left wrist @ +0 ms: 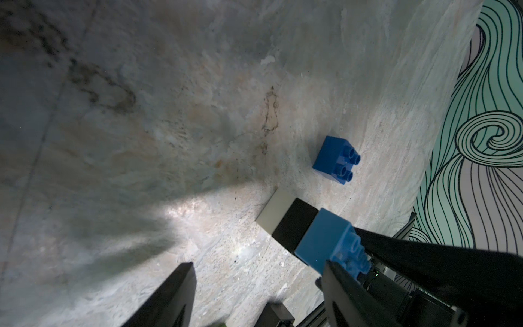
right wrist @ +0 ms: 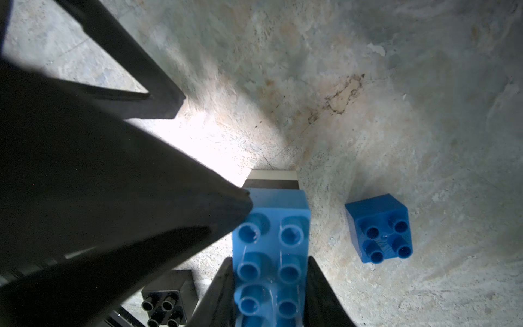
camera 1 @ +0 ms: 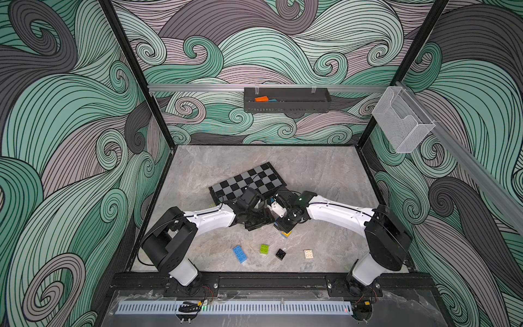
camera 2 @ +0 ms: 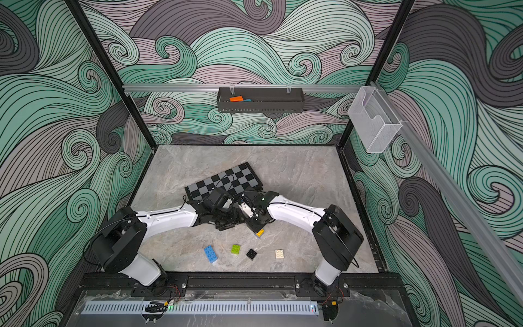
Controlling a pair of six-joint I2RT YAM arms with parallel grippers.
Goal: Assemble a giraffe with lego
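Note:
My right gripper is shut on a light blue brick (right wrist: 268,256) with two rows of studs. Joined behind that brick are a black brick (left wrist: 294,221) and a whitish brick (left wrist: 276,209), forming a stack in the left wrist view. My left gripper is open, with bare table showing between its fingers; one finger (left wrist: 340,297) overlaps the light blue brick's edge in view. Whether they touch I cannot tell. A left-gripper finger (right wrist: 218,196) reaches across the right wrist view to the stack. By the right gripper, a yellow piece (camera 1: 286,233) shows partly.
A dark blue brick (right wrist: 379,229) and a black brick (right wrist: 171,294) lie close to the stack. Along the front are blue (camera 1: 239,253), green (camera 1: 263,249), black (camera 1: 280,254) and white (camera 1: 308,254) bricks. A checkered board (camera 1: 248,181) sits behind the arms; both table sides are clear.

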